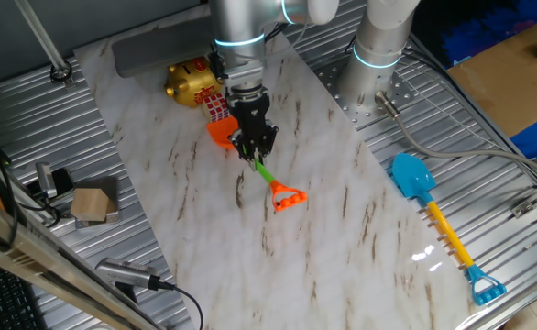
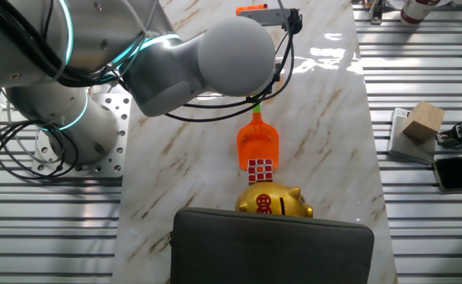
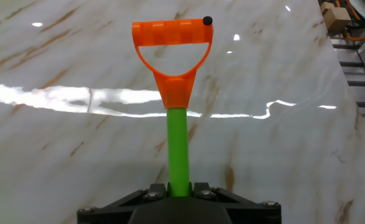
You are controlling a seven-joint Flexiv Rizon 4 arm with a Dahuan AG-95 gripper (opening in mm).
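Note:
A toy shovel with a green shaft (image 3: 178,146), an orange D-shaped handle (image 3: 174,84) and an orange blade (image 2: 258,144) lies along the marble-patterned table. My gripper is closed around the shaft, with one finger on either side of the green. From the side, the gripper (image 1: 255,156) points down over the middle of the shovel, low by the tabletop. The blade's tip is close to a red-and-white cube (image 2: 260,170); whether they touch I cannot tell. Part of the shaft is hidden by the gripper.
Behind the cube sit a gold piggy bank (image 1: 192,82) and a dark grey case (image 2: 270,248). A blue-and-yellow shovel (image 1: 445,225) rests on the metal slats at the right. A wooden block (image 1: 91,204) stands off the table at left. The table's near half is clear.

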